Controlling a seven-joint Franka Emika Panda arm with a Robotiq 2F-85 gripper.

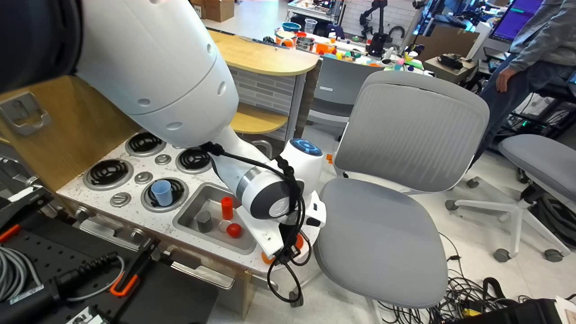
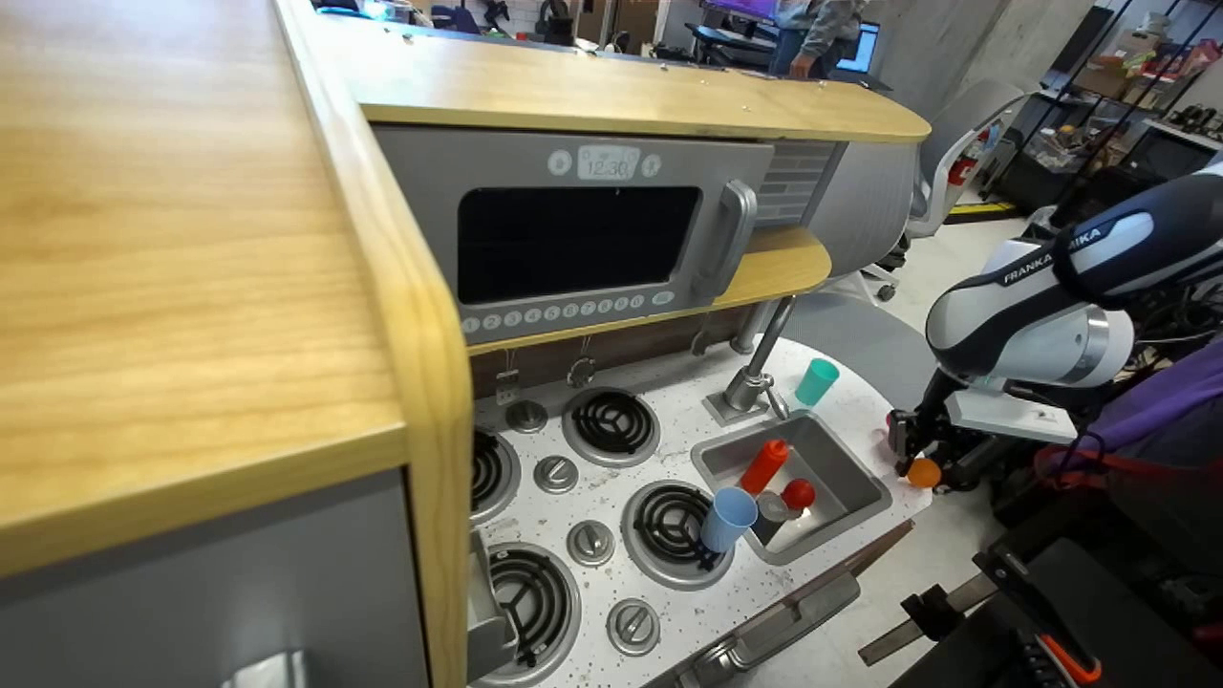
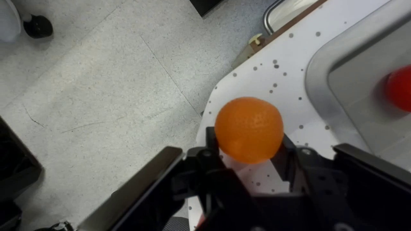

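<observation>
An orange ball-like fruit is gripped between the dark fingertips of my gripper in the wrist view. Behind it lies the white speckled countertop's rounded end. Exterior view 2 has the same orange at the counter's right edge, beneath my gripper. Only a sliver of the orange shows in exterior view 1, where cables and the hand cover the fingers. How far it is above the counter I cannot tell.
The steel sink holds a red bottle, a grey cup and a red ball. A blue cup stands on a burner. A teal cup is behind the sink. A grey chair adjoins the counter.
</observation>
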